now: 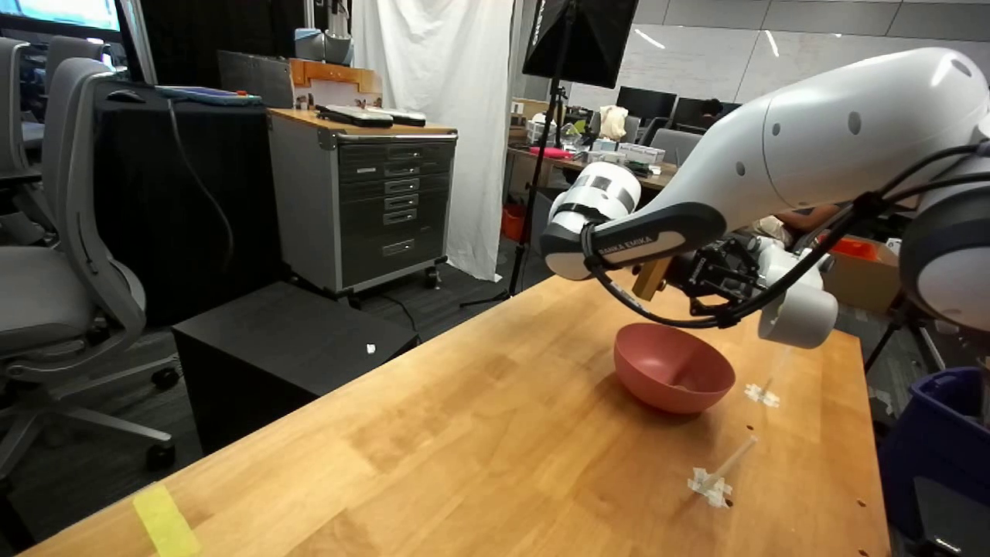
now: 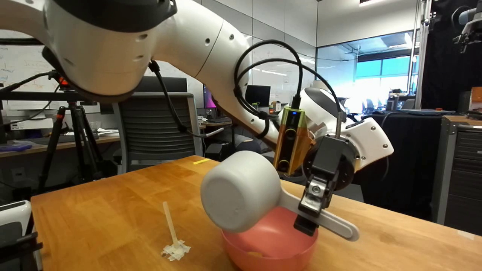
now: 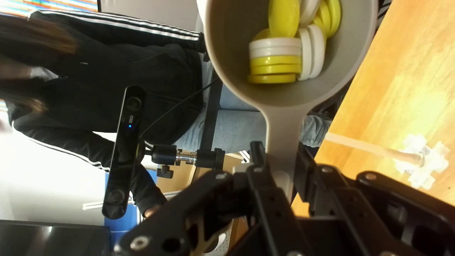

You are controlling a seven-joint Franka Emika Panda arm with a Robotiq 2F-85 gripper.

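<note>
My gripper is shut on the handle [image 3: 284, 132] of a light grey cup-like pot [image 2: 241, 192]. In the wrist view, yellow and white discs [image 3: 275, 59] lie gathered inside the pot. Exterior view 2 has the pot tilted on its side, its round base towards the camera, its handle passing between my fingers. A pinkish-red bowl [image 1: 673, 368] stands on the table, with the pot above it in exterior view 2. Most of the bowl's inside is hidden; a small yellowish spot [image 2: 255, 253] shows in it.
Two thin sticks, one a near stick [image 1: 733, 463] and one a farther stick [image 1: 777, 365], rise from taped patches on the wooden table [image 1: 445, 418]. Yellow tape [image 1: 167, 520] marks the table's left end. Much of the table left of the bowl is clear.
</note>
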